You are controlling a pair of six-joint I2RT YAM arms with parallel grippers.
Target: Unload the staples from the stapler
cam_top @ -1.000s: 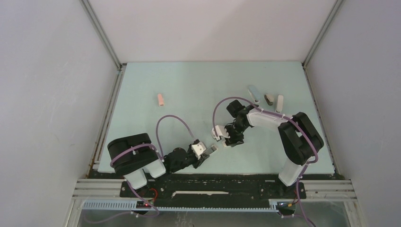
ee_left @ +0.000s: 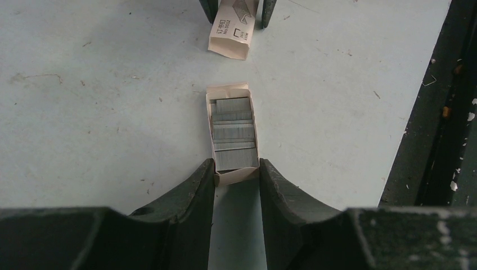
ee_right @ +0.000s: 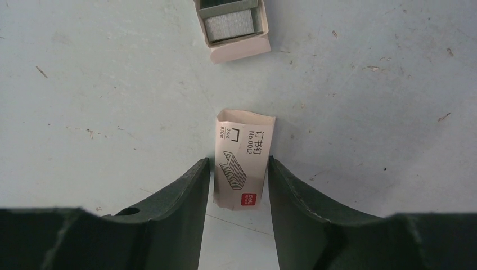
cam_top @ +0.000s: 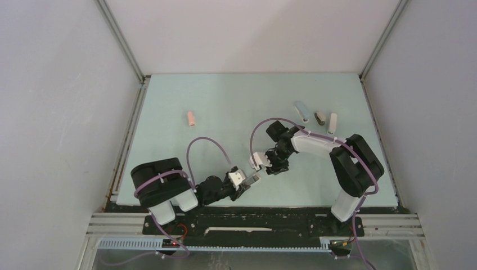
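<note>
In the left wrist view an open cardboard tray (ee_left: 209, 129) holds several rows of grey staples (ee_left: 233, 133). My left gripper is shut on the tray's near end. A pale printed box sleeve (ee_right: 243, 160) lies ahead of the tray, apart from it. My right gripper stands part open around this sleeve, one finger on each side, with a narrow gap at the left finger. The sleeve's end facing the tray is open. In the top view the tray (cam_top: 254, 178) lies near the table's front edge.
A light-blue elongated object (cam_top: 302, 110), a small brownish object (cam_top: 320, 118) and a white block (cam_top: 332, 122) lie at the back right. A small pink object (cam_top: 191, 118) sits at the back left. The middle of the table (cam_top: 236, 107) is clear.
The left arm has shifted slightly to the right. My right gripper has edged a little to the left. The objects at the back have stayed put.
</note>
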